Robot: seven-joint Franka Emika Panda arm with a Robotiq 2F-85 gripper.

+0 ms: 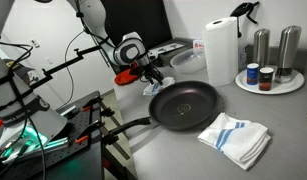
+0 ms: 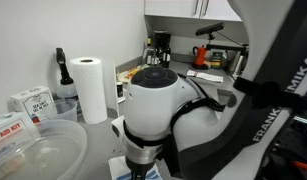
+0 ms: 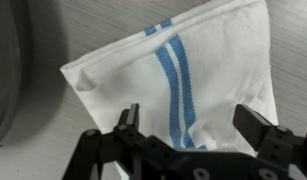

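A white cloth with blue stripes lies crumpled and spread on the counter under my gripper in the wrist view. The fingers are wide open, one finger at the left and the other at the right, and nothing is held between them. Part of the cloth's lower area is hidden behind the gripper. From exterior view 1, this same cloth shows just behind the pan, with the hand above it. Exterior view 2 shows a part of the cloth below the white hand.
A black frying pan sits close to the cloth, its handle pointing front left. Another striped cloth lies folded at the right. Behind stand a paper towel roll, a clear bowl and a plate with jars and grinders.
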